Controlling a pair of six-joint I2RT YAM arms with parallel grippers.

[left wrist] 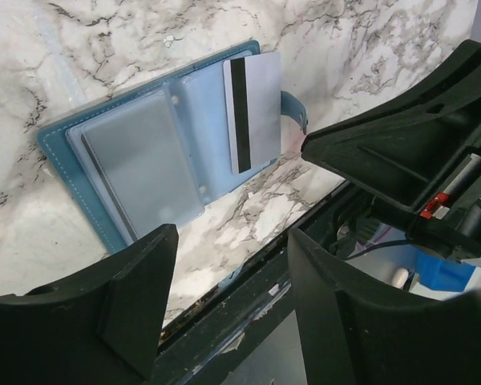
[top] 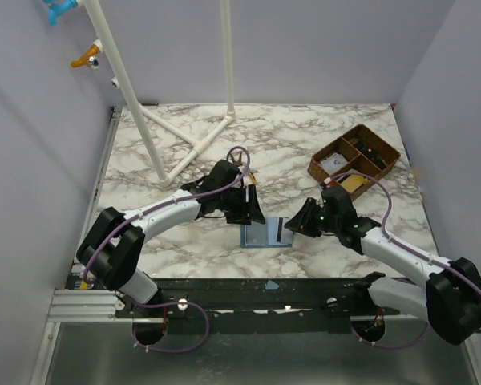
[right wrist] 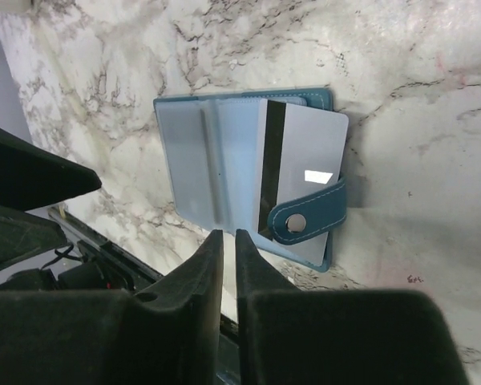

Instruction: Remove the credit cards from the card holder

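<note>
A blue card holder (top: pixel 265 245) lies spread on the table, seen in all views. A white card (left wrist: pixel 264 104) with a black stripe rests on its right half. In the right wrist view the blue snap strap (right wrist: pixel 325 210) crosses the card's lower part. A pale, clouded sleeve (left wrist: pixel 143 160) covers the left half; its contents are unclear. Over the left half hangs my left gripper, open and empty. My right gripper is near the holder's right side, its fingers parted by a narrow gap with nothing between them.
At the back right stands a brown divided box (top: pixel 354 160) with several items inside. A white pipe frame (top: pixel 196 147) occupies the back left. The dark front rail (top: pixel 224 290) borders the table. Clear marble lies behind the holder.
</note>
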